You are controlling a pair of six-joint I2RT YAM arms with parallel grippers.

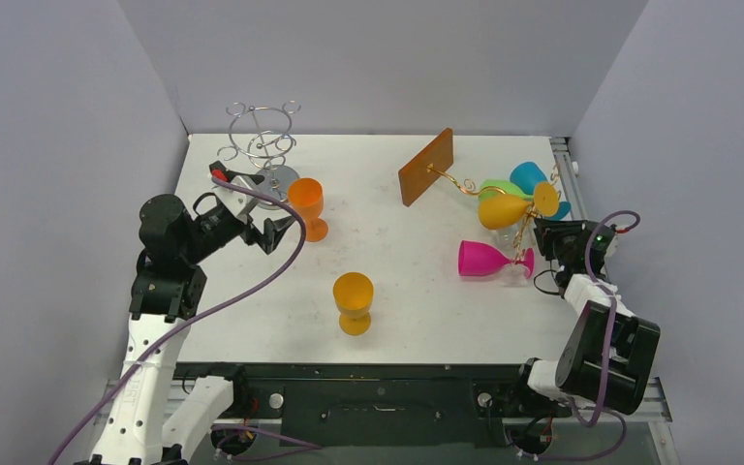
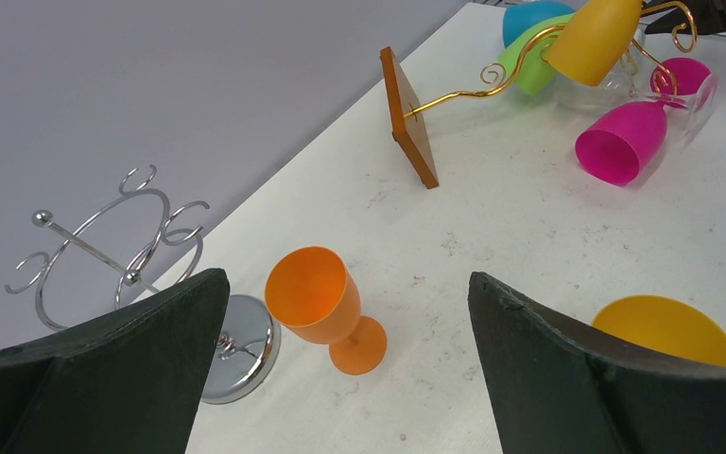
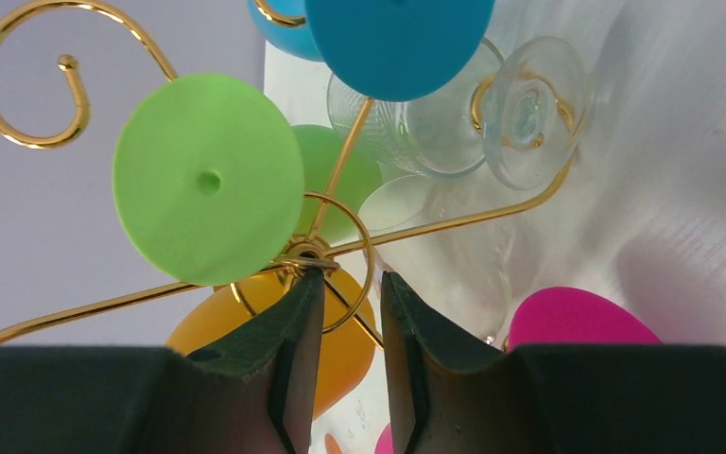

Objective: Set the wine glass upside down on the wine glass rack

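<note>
A gold wire rack (image 1: 465,186) with a wooden base (image 1: 426,168) lies tipped on its side, glasses still in it. These include a yellow glass (image 1: 504,211), a pink glass (image 1: 481,259), a green glass (image 3: 210,180), a blue glass (image 3: 402,43) and a clear glass (image 3: 535,113). My right gripper is partly open at the rack's centre, with gold wire showing around and between its fingertips; contact is unclear. An orange glass (image 1: 306,199) stands upright near the silver rack (image 1: 263,145). My left gripper (image 1: 269,205) is open and empty, close to that glass.
An amber glass (image 1: 354,294) stands upright at the front middle. The silver rack's loops are empty. Bare tabletop (image 1: 412,276) lies between the two racks. Walls close in the back and sides. Purple cables run along both arms.
</note>
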